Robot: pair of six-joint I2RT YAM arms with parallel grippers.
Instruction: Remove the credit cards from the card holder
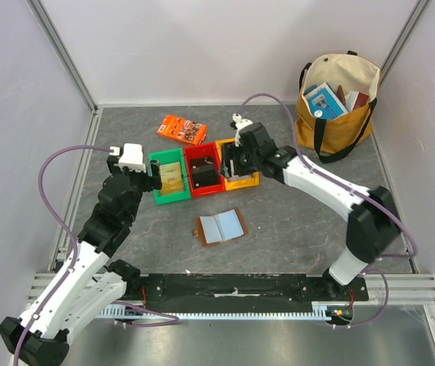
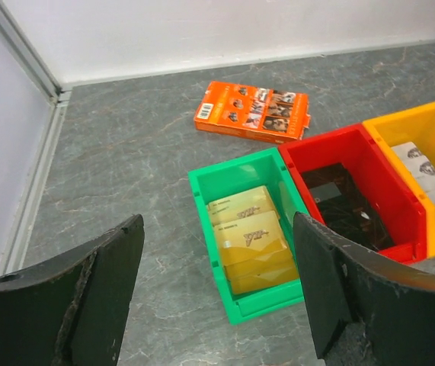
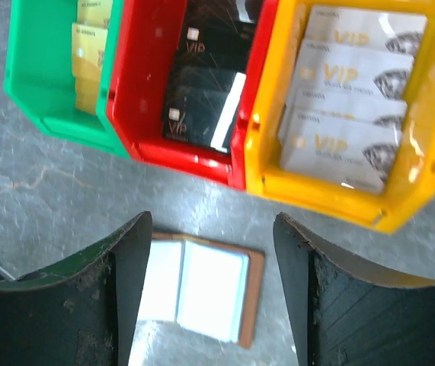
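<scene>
The card holder (image 1: 221, 227) lies open and flat on the grey table, brown-edged, with pale white and bluish inner sleeves; no printed card shows in it. In the right wrist view the holder (image 3: 254, 293) is partly covered by my gripper's fingers. My right gripper is open and empty, above the yellow bin (image 1: 249, 181). White VIP cards (image 3: 347, 95) lie in that bin. Black cards (image 3: 202, 99) lie in the red bin (image 3: 185, 158), gold cards (image 2: 251, 240) in the green bin (image 2: 236, 311). My left gripper stands open and empty, left of the green bin.
An orange box (image 1: 182, 130) lies behind the bins. At the back right stands a mustard bag (image 1: 339, 103) holding a blue book and other items. Bare table surrounds the card holder, with wide room to its right.
</scene>
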